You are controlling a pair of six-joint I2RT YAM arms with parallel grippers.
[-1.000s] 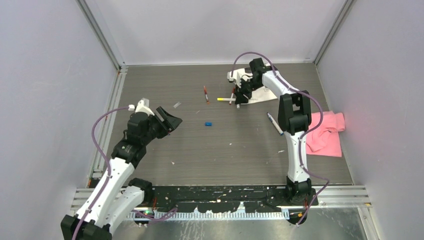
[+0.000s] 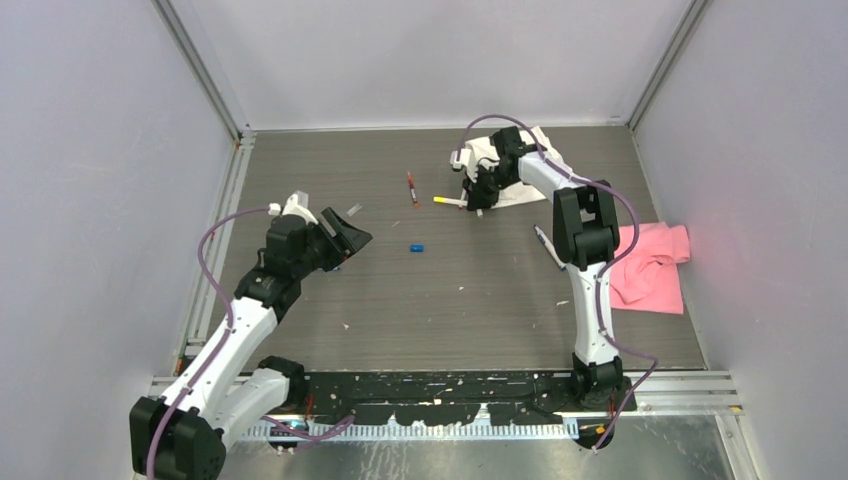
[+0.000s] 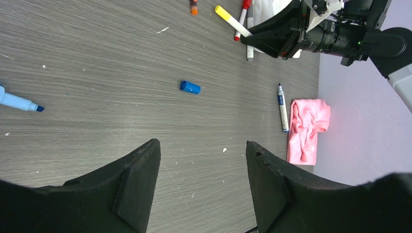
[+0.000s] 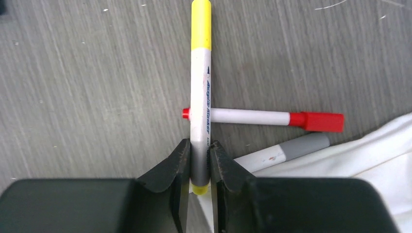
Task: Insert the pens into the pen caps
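Observation:
My right gripper is shut on a yellow-capped white marker (image 4: 200, 82) over a red marker (image 4: 250, 116) and a grey-capped marker (image 4: 306, 144), beside the white cloth (image 4: 374, 153). My left gripper hangs open above the left part of the table, nothing between its fingers. Below it lie a blue cap (image 3: 189, 87), a light-blue marker (image 3: 17, 101) and, farther back, a small red-orange pen (image 2: 412, 189). A white marker with blue markings (image 3: 283, 107) lies at the right. A pale small piece (image 2: 355, 210) lies near my left gripper.
A pink cloth (image 2: 650, 275) lies at the right edge against the wall. The front of the grey table (image 2: 460, 310) is clear apart from small scraps. Walls stand at the back and both sides.
My left arm has moved slightly right and forward over the table. My right gripper has shifted slightly left and toward the front.

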